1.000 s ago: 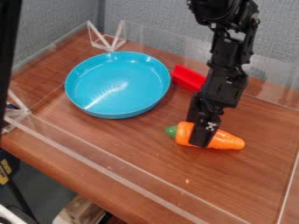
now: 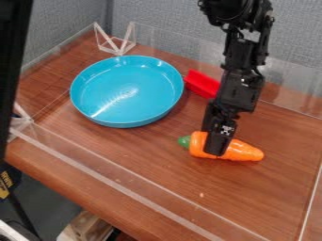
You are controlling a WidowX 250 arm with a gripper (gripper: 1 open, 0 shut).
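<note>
An orange toy carrot (image 2: 239, 152) with a green top lies on the wooden table at the right of centre. My black gripper (image 2: 217, 143) is down over the carrot's middle, its fingers around or against it; whether they are closed on it is hard to tell. A blue round plate (image 2: 127, 87) rests to the left of the gripper.
A red object (image 2: 201, 83) lies behind the arm, right of the plate. Clear barriers and white brackets (image 2: 115, 41) edge the table (image 2: 151, 184). The front middle of the table is clear.
The arm has shifted very slightly upward and to the left; the carrot and plate look the same.
</note>
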